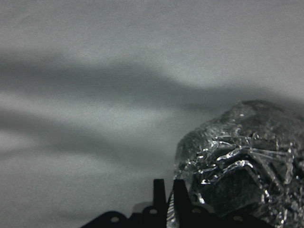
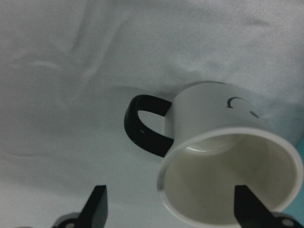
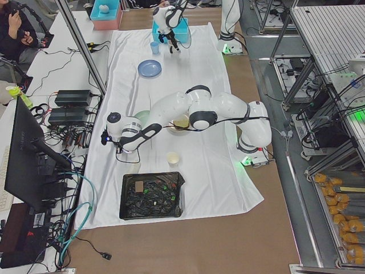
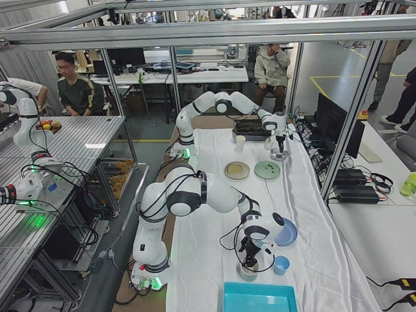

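Note:
A white mug [image 2: 190,109] with a black handle fills the lower right of the right wrist view. My right gripper is open over it, one finger over the mug's opening and the other outside; it also appears low in the camera right view [image 4: 249,253]. In the left wrist view my left gripper has its fingertips close together beside a shiny, crumpled-looking clear object [image 1: 237,156] on the cloth. Whether it grips any of it is unclear.
A blue cup [image 4: 281,265], blue plate [image 4: 287,232] and cyan tray [image 4: 259,302] surround the right gripper. A green plate [image 4: 267,169], tan plate [image 4: 236,171], pale cup [image 3: 173,160] and black tray [image 3: 151,208] lie at the other end.

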